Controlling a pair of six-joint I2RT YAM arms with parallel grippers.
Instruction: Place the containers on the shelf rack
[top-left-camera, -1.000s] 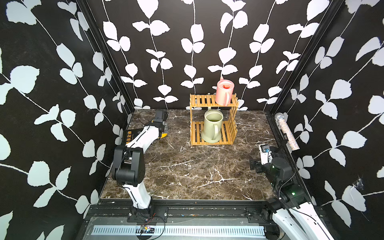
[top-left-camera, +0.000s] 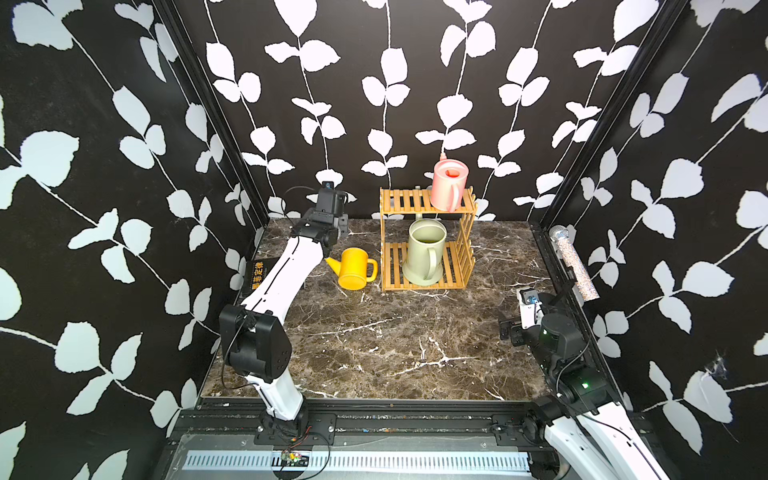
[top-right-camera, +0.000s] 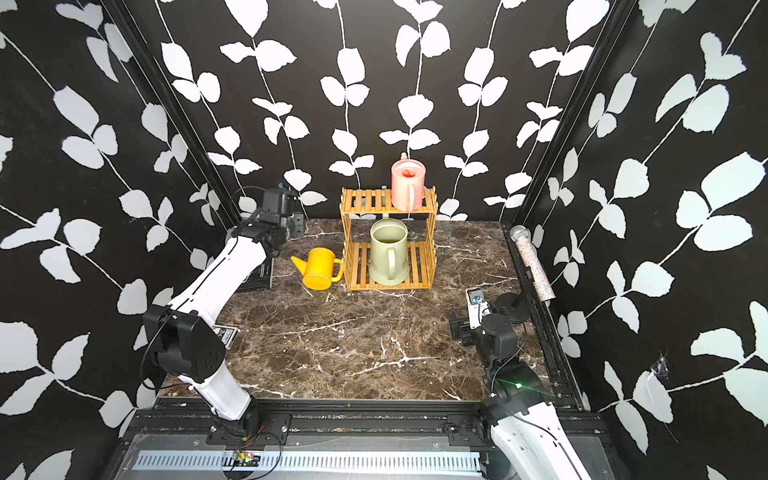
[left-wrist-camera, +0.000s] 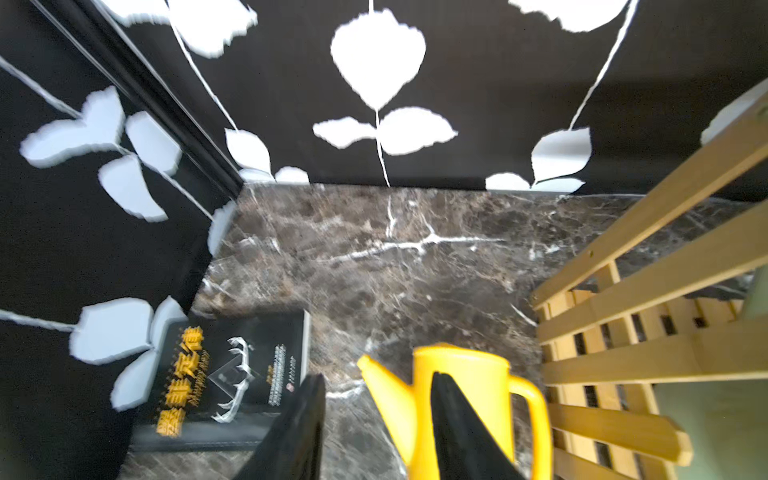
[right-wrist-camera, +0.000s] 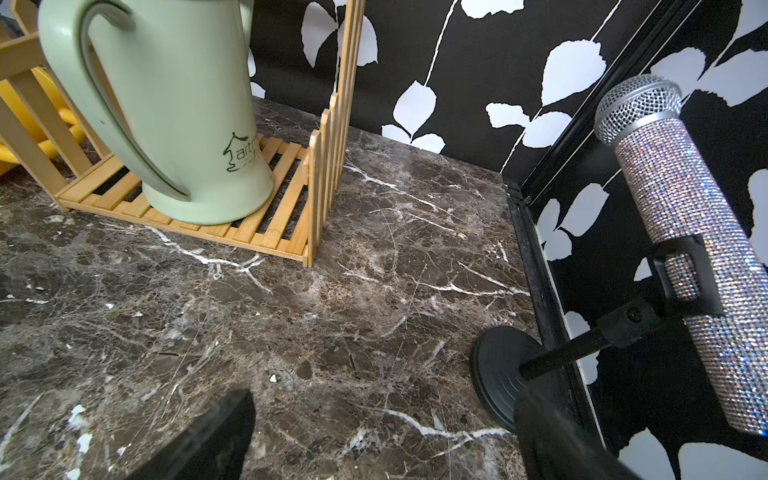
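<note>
The yellow watering can (top-left-camera: 353, 269) is beside the left side of the wooden shelf (top-left-camera: 462, 272), spout left and handle right. It stands upright on the table. My left gripper is open, its fingers (left-wrist-camera: 297, 436) apart, and the can (left-wrist-camera: 472, 392) appears beyond the right one. A green watering can (top-right-camera: 389, 254) stands on the lower shelf level, and a pink one (top-right-camera: 408, 185) on the upper. Over the right part of the table, my right gripper stands open and empty.
A black book (left-wrist-camera: 228, 380) lies by the left wall. At the right edge stands a glittery microphone (right-wrist-camera: 696, 208) on a black stand (right-wrist-camera: 505, 376). The upper shelf level (top-left-camera: 406, 201) has bare slats left of the pink can. The front of the table is clear.
My left arm has risen and reached farther back. The yellow can, earlier mostly hidden by the left arm, has shifted right, into view. The right arm looks almost unchanged.
</note>
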